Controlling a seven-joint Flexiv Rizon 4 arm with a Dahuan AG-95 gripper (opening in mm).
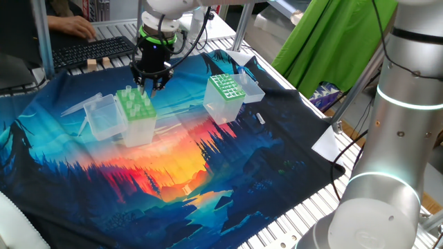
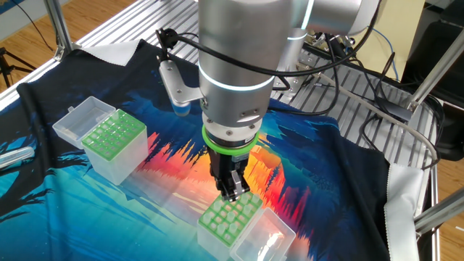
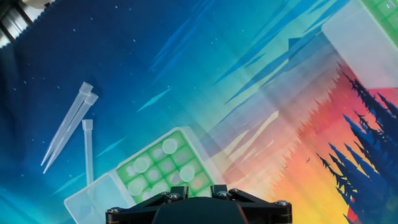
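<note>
A pipette-tip box with a green top [image 1: 136, 104] stands on the printed cloth, several clear tips poking up from it. My gripper [image 1: 147, 88] hangs just behind and above this box. In exterior view 2 the gripper [image 2: 233, 199] points down over the rear edge of the same box [image 2: 229, 219]. The wrist view shows the fingers [image 3: 180, 191] apart, with a gap and nothing visible between them; the green rack [image 3: 165, 163] with its round tip tops lies just beyond, partly hidden by the gripper. A second green-topped box [image 1: 225, 100] stands to the right in exterior view 1.
Clear hinged lids stand open beside the boxes, one lid [image 1: 105, 116] near several loose tips [image 3: 67, 127] on the cloth. A small pale piece [image 1: 260, 118] lies by the second box. Cloth between the boxes is free. A person's hand [image 1: 73, 26] rests by a keyboard [image 1: 93, 50].
</note>
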